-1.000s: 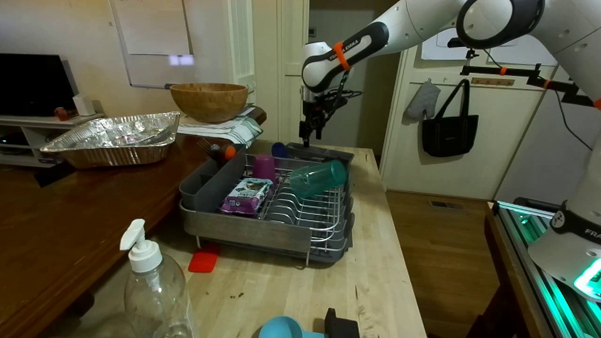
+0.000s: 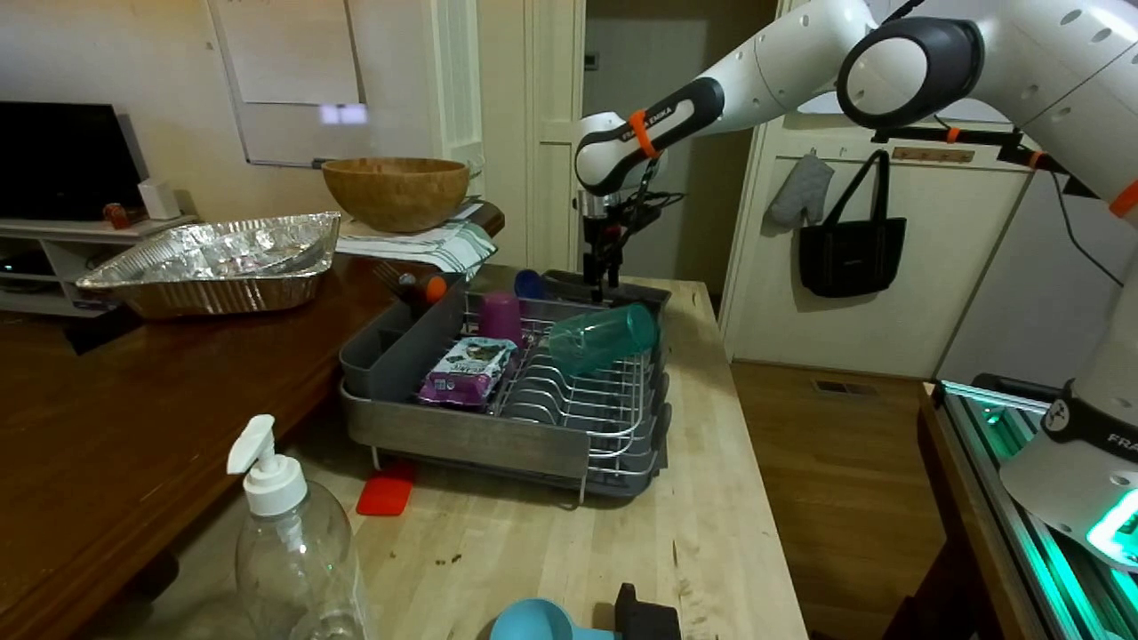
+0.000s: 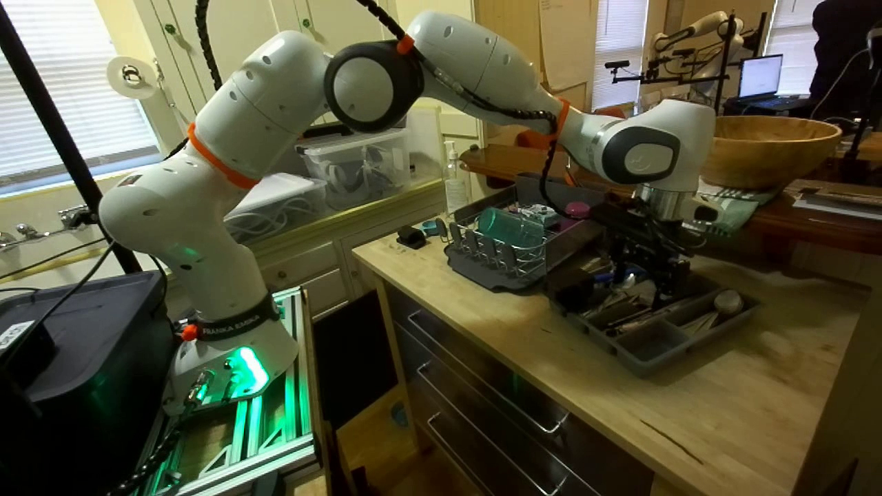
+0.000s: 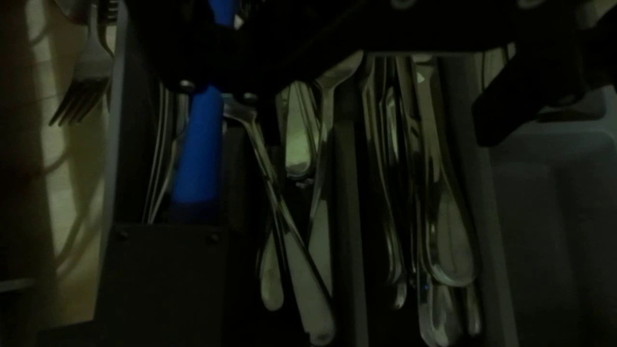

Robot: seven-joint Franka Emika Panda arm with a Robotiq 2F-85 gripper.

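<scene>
My gripper [image 3: 663,285] is down at a grey cutlery tray [image 3: 645,361] on the wooden counter, its fingers open. In the dark wrist view, several metal utensils lie lengthwise in the tray's compartments, among them a crossed pair [image 4: 283,202] and a bundle with rounded handle ends [image 4: 451,248]. A blue handle [image 4: 199,144] lies at the left, partly covered by the gripper's dark parts. One black finger [image 4: 500,118] shows at the right, over the tray's divider. Whether anything touches the fingers is too dark to tell.
A dish rack [image 2: 480,432] with a green cup [image 2: 603,340] and a purple packet [image 2: 466,372] stands beside the tray. A fork [image 4: 87,78] lies outside the tray's left wall. A wooden bowl [image 3: 769,153] is behind. Bare counter [image 3: 744,397] lies in front.
The gripper has come down and slightly right in the first exterior view, from above the tray to its level. The rack and the things in it have not moved.
</scene>
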